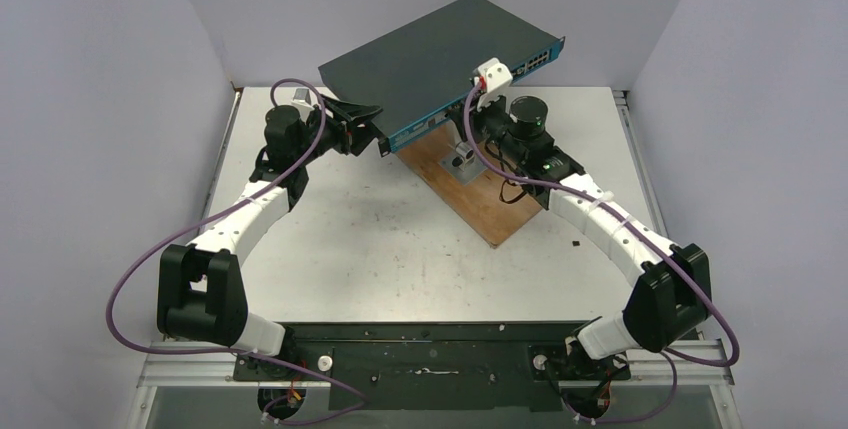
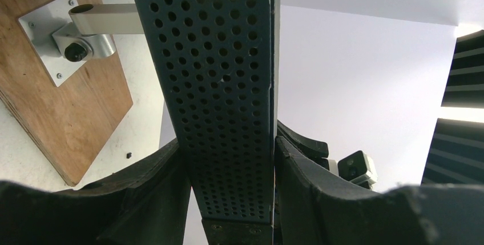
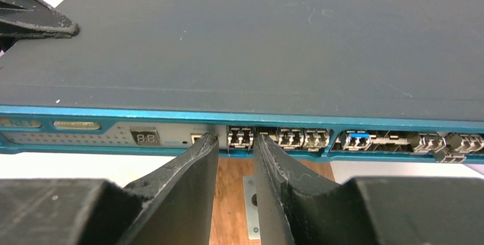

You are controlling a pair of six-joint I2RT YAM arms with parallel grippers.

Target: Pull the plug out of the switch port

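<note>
A dark switch with a teal front panel fills the upper middle. My left gripper is shut on its left end; the left wrist view shows the perforated side between the fingers. My right gripper is at the front panel. In the right wrist view its fingertips stand part open, just below and over the row of ports. Whether a plug sits between them is hard to tell.
Below the switch are a wooden board and a metal bracket. The white table is clear in front. Walls stand at both sides.
</note>
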